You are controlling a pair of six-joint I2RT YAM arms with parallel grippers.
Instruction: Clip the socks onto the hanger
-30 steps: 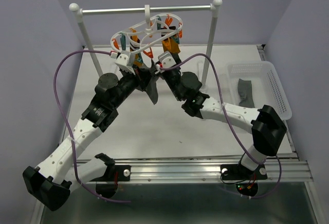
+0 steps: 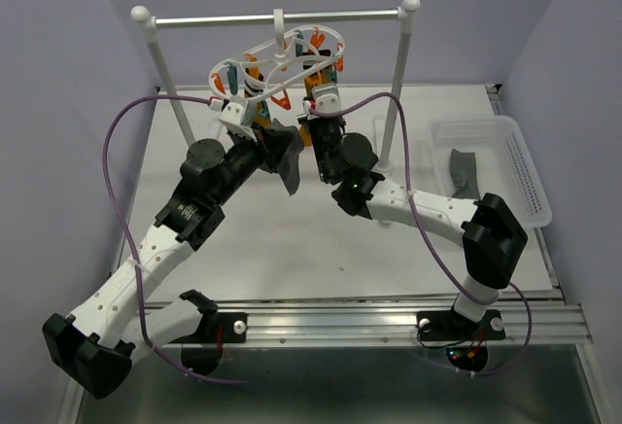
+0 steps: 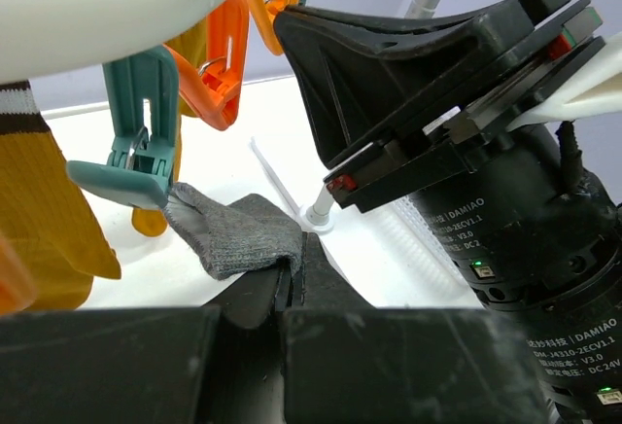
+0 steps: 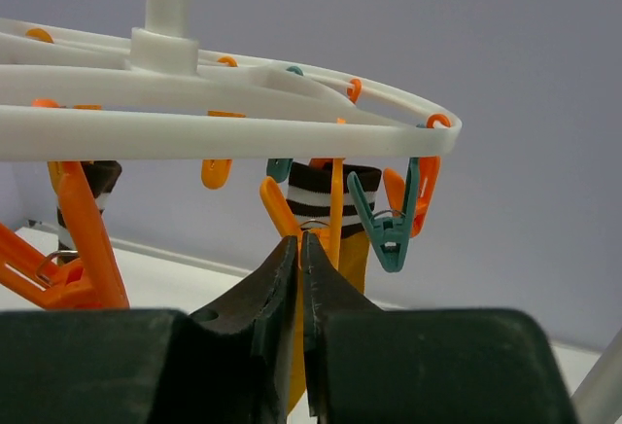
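The white hanger (image 2: 277, 62) with orange and teal clips hangs from the rack, yellow socks (image 3: 44, 210) clipped to it. My left gripper is shut on a grey sock (image 3: 233, 229), whose top end reaches up to a teal clip (image 3: 136, 123); whether it is inside the clip I cannot tell. My right gripper is raised under the hanger, beside the left one, its fingertips close together in front of an orange clip (image 4: 330, 229) and a yellow sock; whether anything is between them I cannot tell.
A white bin (image 2: 510, 181) with another grey sock (image 2: 463, 173) sits at the right of the table. The rack's upright posts (image 2: 394, 93) flank both arms. The front middle of the table is clear.
My right arm has swung its fingertips up and slightly right, its gripper turning to point more toward the back beneath the hanger. My left arm and the grey sock have stayed nearly still.
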